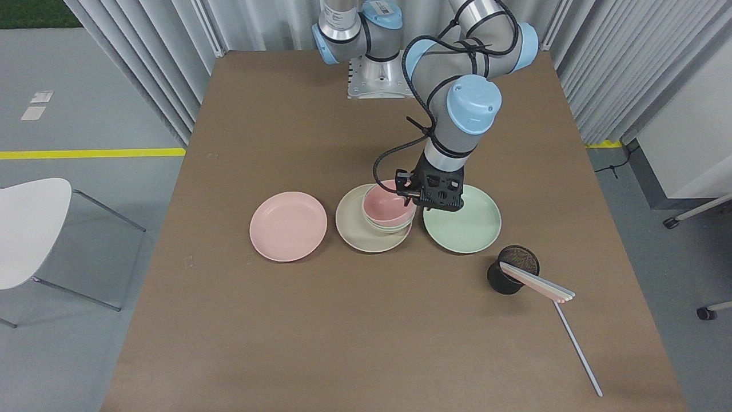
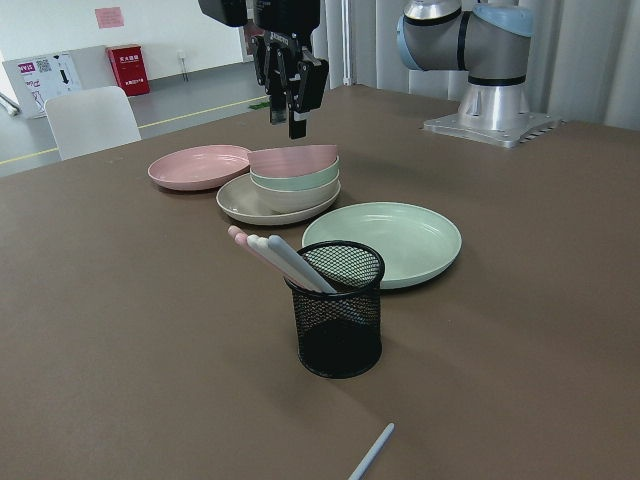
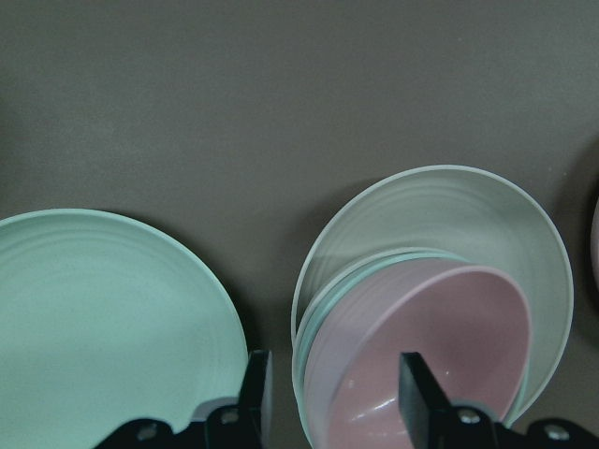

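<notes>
My gripper (image 1: 420,199) is open, hanging just above a stack of bowls at the table's middle, with nothing seen held. The top pink bowl (image 3: 440,346) sits in a mint bowl (image 2: 290,181) and a white bowl (image 2: 295,200), tilted a little on a cream plate (image 1: 360,230). In the wrist view my fingertips frame the pink bowl's near rim. A pink plate (image 1: 288,226) lies left of the stack, a mint plate (image 1: 461,226) to its right.
A black mesh cup (image 2: 340,335) holding several pale sticks stands front right of the mint plate. A loose stick (image 1: 577,350) lies in front of it. My arm's base (image 2: 490,100) stands at the back. The table's front half (image 1: 363,329) is mostly clear.
</notes>
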